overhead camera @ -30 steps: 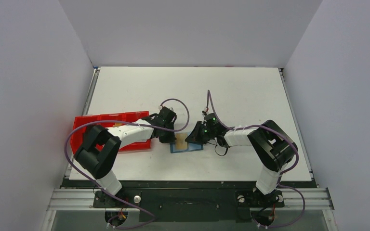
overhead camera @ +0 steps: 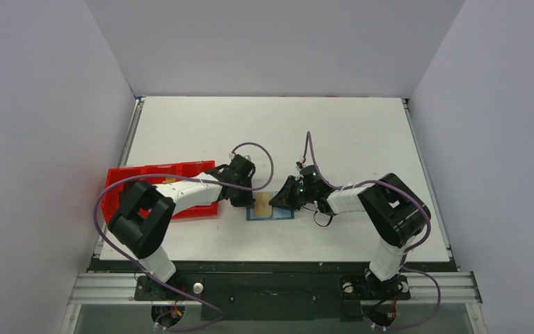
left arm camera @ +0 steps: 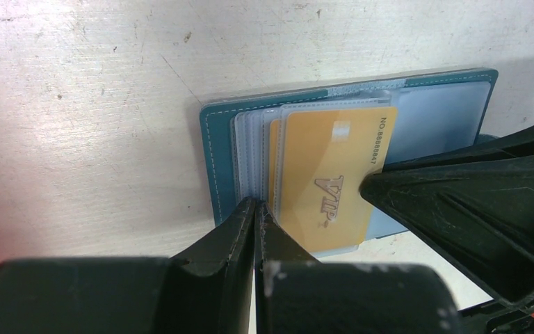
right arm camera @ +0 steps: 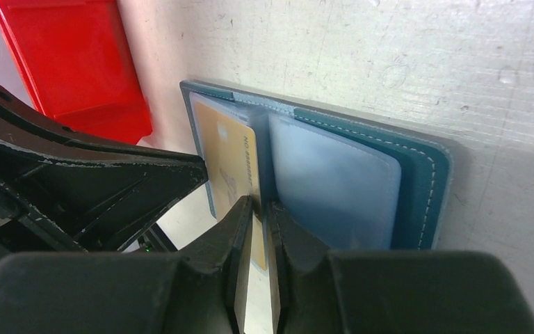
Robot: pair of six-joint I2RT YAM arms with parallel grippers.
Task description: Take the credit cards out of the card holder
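Note:
The blue card holder point(overhead camera: 283, 213) lies open at the table's middle, gold VIP card point(left arm camera: 334, 160) showing among clear sleeves in its left part. My left gripper is shut, its tips against the sleeve edges left of the gold card, nothing visible between them. From the right my right gripper grips the edge of the gold card in its sleeve, as the right wrist view shows. Its fingers partly cover the holder in the left wrist view.
A red compartment tray point(overhead camera: 203, 167) sits at the left, under the left arm. The table point(overhead camera: 271, 118) is clear behind and to the right.
The right gripper and its cable have shifted slightly to the right. The left arm looks still; the holder has barely moved.

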